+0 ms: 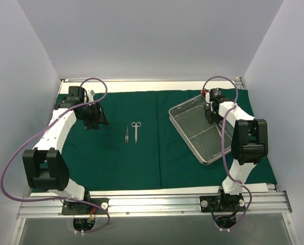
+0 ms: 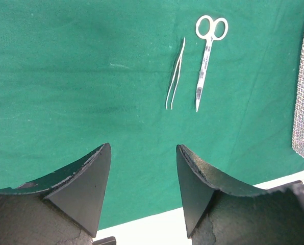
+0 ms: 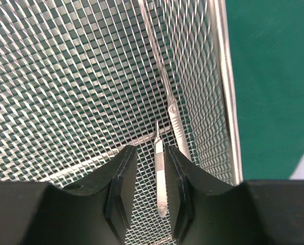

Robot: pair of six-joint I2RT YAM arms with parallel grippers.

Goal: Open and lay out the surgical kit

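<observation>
Inside the wire mesh tray (image 1: 195,130), on the right of the cloth, lie a scalpel-like tool (image 3: 160,176) and a longer thin metal tool (image 3: 167,87) by the tray wall. My right gripper is part open over the tray, its fingers on either side of the scalpel-like tool in the right wrist view; whether they touch it I cannot tell. On the cloth, tweezers (image 2: 176,74) and scissors (image 2: 205,61) lie side by side, apart from each other. My left gripper stands open above bare cloth left of them, holding nothing.
A green cloth (image 1: 116,168) covers the table, with bare room around the tweezers and scissors. The tray's raised rim (image 3: 228,97) stands close beside the tools in it. Grey walls enclose the table's back and sides.
</observation>
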